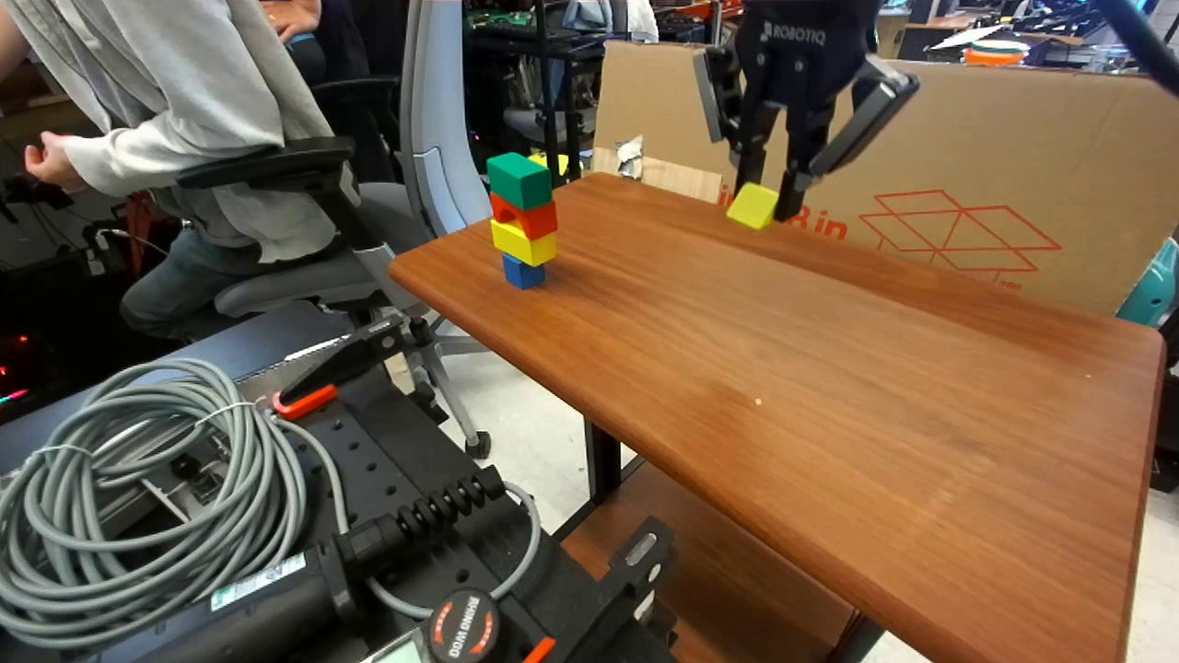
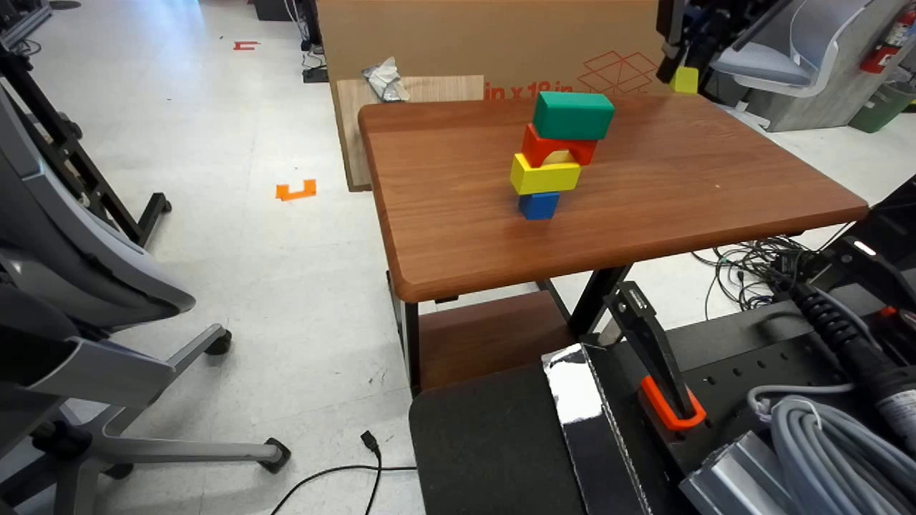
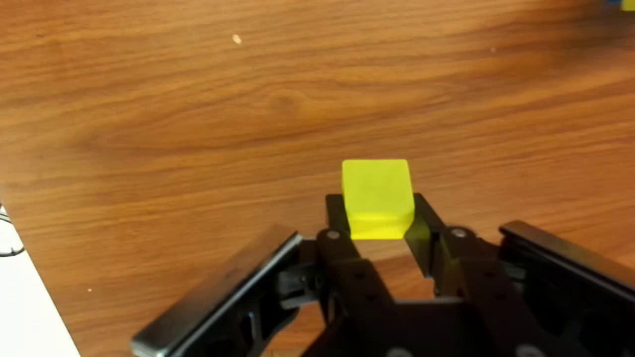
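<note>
A small yellow block point(image 3: 378, 193) is pinched between the fingertips of my gripper, and bare tabletop shows below it in the wrist view. Exterior view 1 has the gripper point(image 1: 765, 204) shut on this block point(image 1: 753, 206), well above the table. Off to the left stands an upright stack: a blue block point(image 1: 522, 272) at the bottom, then a longer yellow block point(image 1: 522, 242), a red arch point(image 1: 538, 220) and a green block point(image 1: 519, 180) on top. In exterior view 2 the held block point(image 2: 685, 80) is at the upper right, apart from the stack's green block point(image 2: 572, 116).
Most of the wooden table point(image 1: 840, 398) is clear. Behind it stands a large cardboard box point(image 1: 1061, 166). A black cart with coiled grey cable point(image 1: 265, 497) sits before the table, and a chair point(image 1: 431, 122) is close to the stack's end.
</note>
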